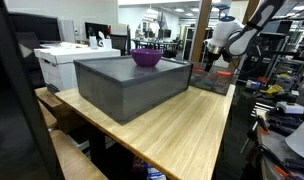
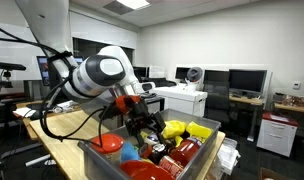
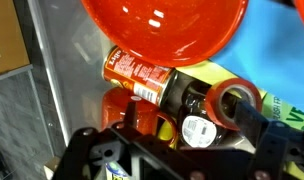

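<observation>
In the wrist view my gripper is open above a grey bin full of mixed items, its two dark fingers apart at the bottom of the picture. Ahead of and between the fingers lies a dark bottle-like item with a red ring-shaped top (image 3: pixel 232 104). An orange can with a printed label (image 3: pixel 138 75) lies left of it, and a red plate or bowl (image 3: pixel 167 30) is at the top. Below the can is a glossy red object (image 3: pixel 127 105). In exterior view 2 the arm (image 2: pixel 112 75) reaches down into the bin (image 2: pixel 197 165), where its fingertips are hard to make out.
In exterior view 1 a long grey box (image 1: pixel 127 92) stands on the wooden table (image 1: pixel 167 140), with a purple bowl (image 1: pixel 146 58) on its top. The table's front part is clear. The bin's wall (image 3: pixel 60 75) runs along the left of the wrist view.
</observation>
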